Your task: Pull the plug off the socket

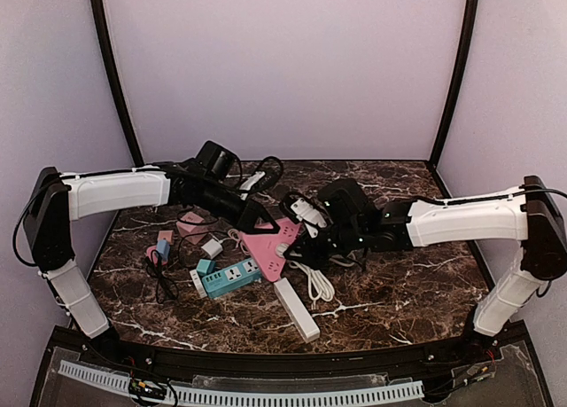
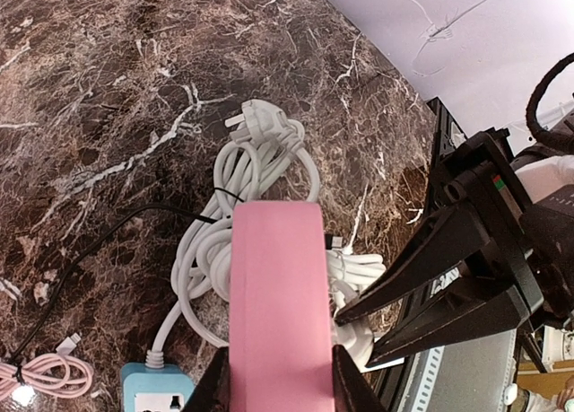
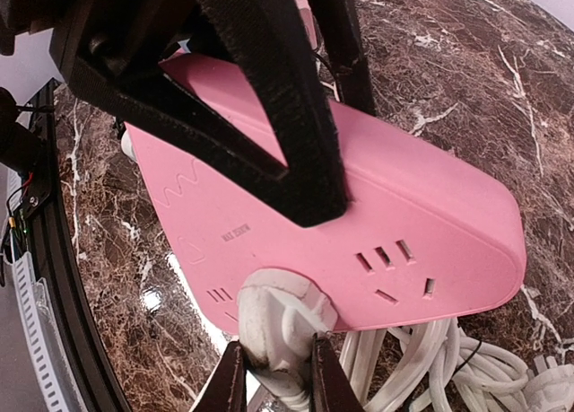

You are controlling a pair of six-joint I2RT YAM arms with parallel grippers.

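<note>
A pink power socket block (image 1: 261, 246) is held over the middle of the table, with my left gripper shut on it. In the right wrist view the white plug (image 3: 273, 327) sits against the slotted pink face, with its front flush to the surface. No prongs show, so I cannot tell how deep they sit. My right gripper is shut on the plug's body near its cord end. From above, the right hand hides most of the plug.
Coiled white cable with another white plug (image 2: 265, 123) lies beneath the hands. A blue power strip (image 1: 232, 278), a white bar (image 1: 296, 309) and several small blocks and adapters occupy the left and front. The table's right side is clear.
</note>
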